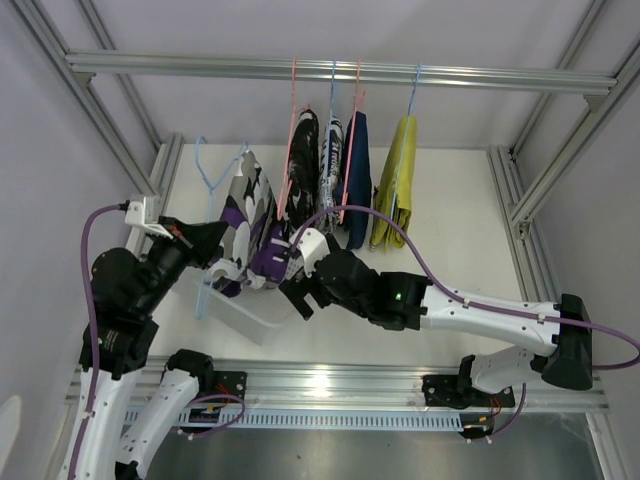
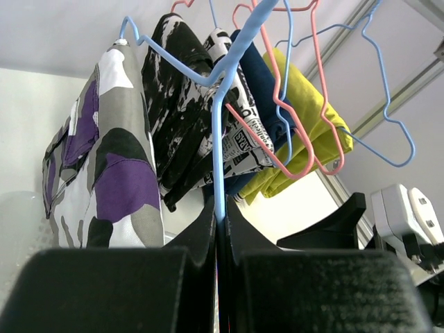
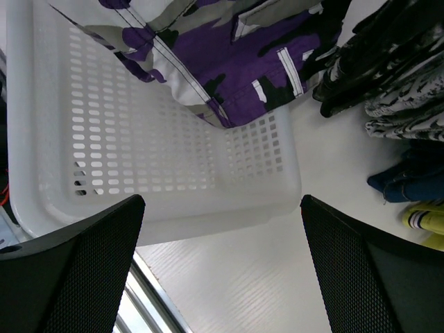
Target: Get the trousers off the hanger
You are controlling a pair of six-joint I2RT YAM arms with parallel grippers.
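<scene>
Camo trousers in grey, white and purple (image 1: 245, 215) (image 2: 104, 180) hang from a blue hanger (image 2: 219, 166) at the left, over the basket. My left gripper (image 1: 208, 245) is shut on that hanger's blue wire, which runs up from between its fingers. My right gripper (image 1: 300, 290) stands open to the right of the trousers, low over the white basket (image 3: 159, 211), with the trousers' lower purple part ahead of its fingers.
Other garments hang from the rail (image 1: 450, 78): black-and-white ones (image 1: 300, 160), navy (image 1: 355, 170) and yellow (image 1: 395, 180), close beside my right gripper. The board is clear at the right (image 1: 460, 220).
</scene>
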